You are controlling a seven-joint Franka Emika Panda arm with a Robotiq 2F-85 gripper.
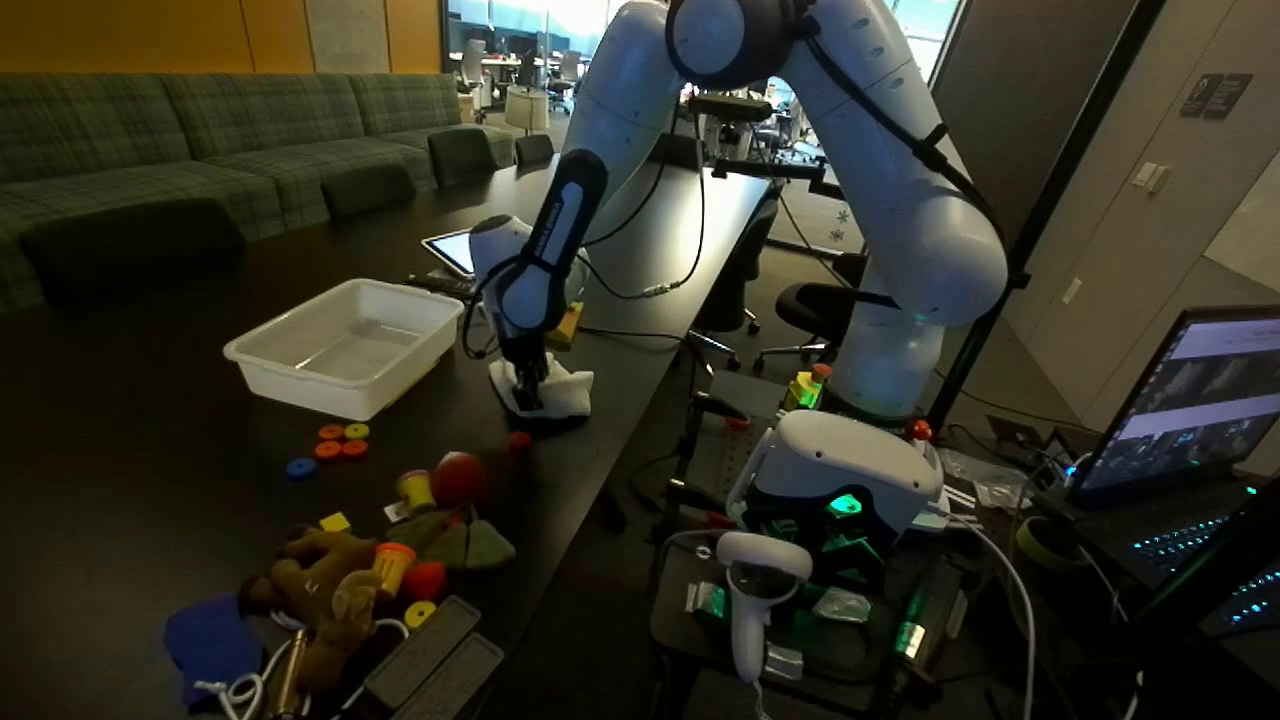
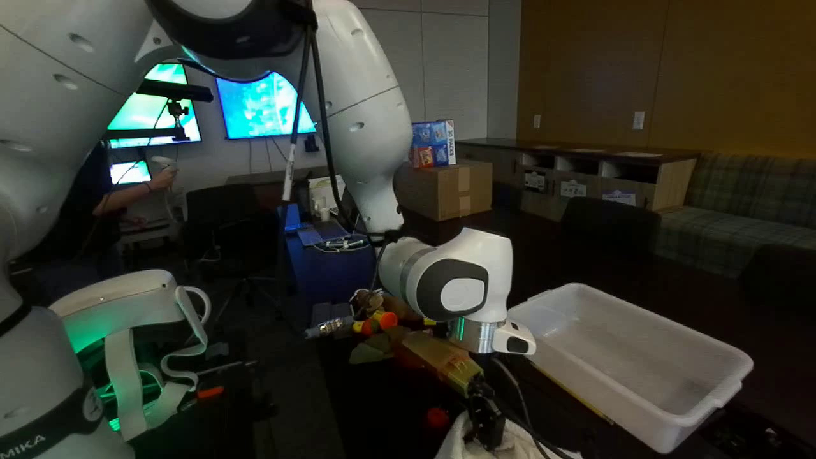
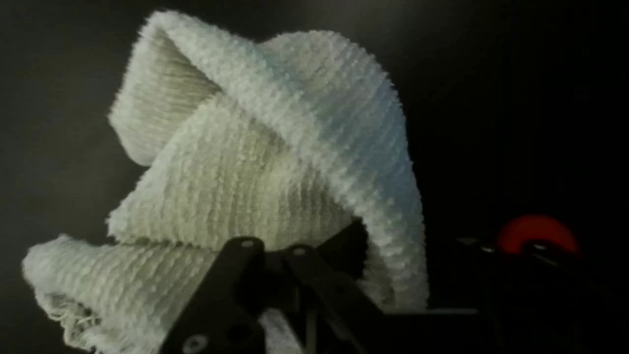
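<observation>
A white ribbed cloth (image 1: 566,390) lies bunched on the dark table, right of the white bin. In the wrist view the cloth (image 3: 253,171) fills the middle, folded over itself, with frayed threads at its lower left. My gripper (image 1: 528,402) points down into it, shut on a part of the cloth; the fingertips are buried in the folds. Only a corner of the cloth (image 2: 456,440) shows at the bottom of exterior view 2, under the gripper (image 2: 486,440). The white bin (image 1: 266,374) stands empty beside it.
A red disc (image 1: 519,443) lies close to the cloth on the near side. Several coloured discs (image 1: 329,450) sit before the bin. A brown plush toy (image 1: 318,570), a red ball (image 1: 458,480) and other items crowd the near end. A tablet (image 1: 451,250) lies behind.
</observation>
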